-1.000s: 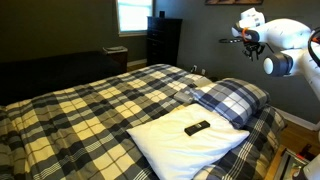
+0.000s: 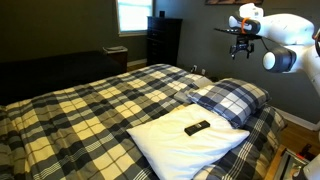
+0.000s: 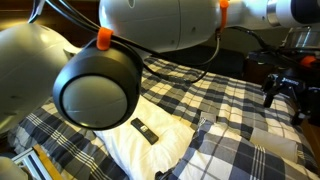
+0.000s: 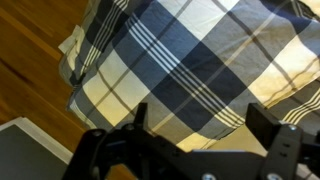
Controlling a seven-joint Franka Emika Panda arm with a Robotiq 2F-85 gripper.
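High above the bed's right side, my gripper [image 2: 241, 50] points down with nothing between its fingers. In the wrist view the gripper stands open, its two dark fingertips wide apart at the lower edge. Beneath it lies a plaid pillow [image 4: 190, 65] in blue, white and grey, some way below the fingers. On the bed a white cloth or pillow [image 2: 165, 145] lies spread out, and a dark remote-like object [image 2: 197, 128] rests on it. The second exterior view also shows this dark object [image 3: 144, 130], clear of the gripper.
The plaid bedspread [image 2: 80, 125] fills most of the bed. A wooden floor [image 4: 30, 75] shows beyond the pillow's edge. A dark dresser [image 2: 164, 42] and a window [image 2: 134, 15] are at the back. My white arm [image 3: 200, 25] blocks the top of the second exterior view.
My gripper is still pointing downward and hangs at about the same height. The bed, the white cloth and the dark object have not moved.
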